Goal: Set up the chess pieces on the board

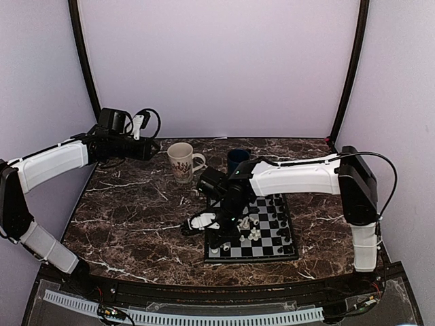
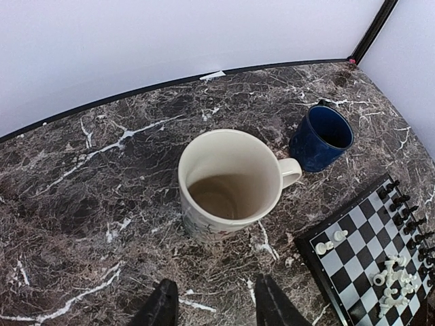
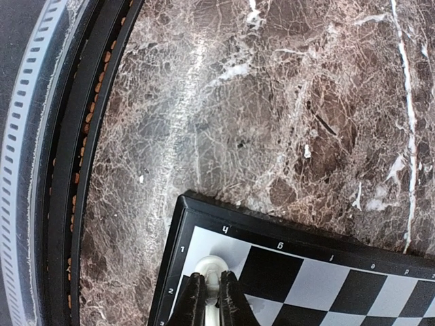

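The chessboard point(image 1: 272, 252) lies at the front right of the table. At its h1 corner, my right gripper is shut on a white piece point(image 3: 212, 263); the fingers cover part of it, and which piece it is cannot be told. More white pieces point(image 2: 395, 280) cluster mid-board, and two others point(image 2: 331, 242) stand near the far left corner. Black pieces point(image 2: 401, 204) line the right side. Off to the far left, my left gripper hangs open over bare table, nothing between its fingers.
A large white mug point(image 1: 181, 163) stands close to the left gripper, its handle towards the right. Behind the right arm is a dark blue cup point(image 1: 238, 158). The left half of the table is clear in front of the mug.
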